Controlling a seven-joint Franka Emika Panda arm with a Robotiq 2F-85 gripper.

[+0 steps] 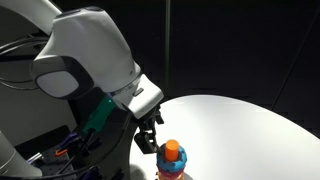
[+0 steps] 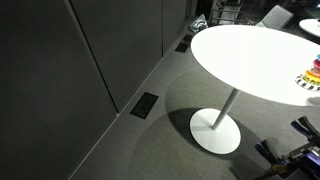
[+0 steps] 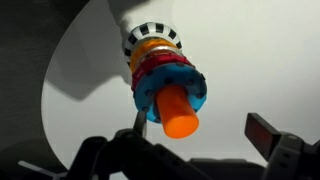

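A ring-stacking toy stands on the white round table. Its orange peg pokes up through a blue ring, with red and yellow-orange rings below and a black-and-white checkered base. At the right edge of exterior view 2 the toy is cut off. My gripper is open, its dark fingers wide apart near the peg, which lies closer to the left finger; no hold on the toy shows. In exterior view 1, the gripper appears just left of the orange peg top.
The tabletop beyond the toy is bare. A round pedestal base supports it on grey carpet. Dark wall panels rise at the left. Cables run along the arm.
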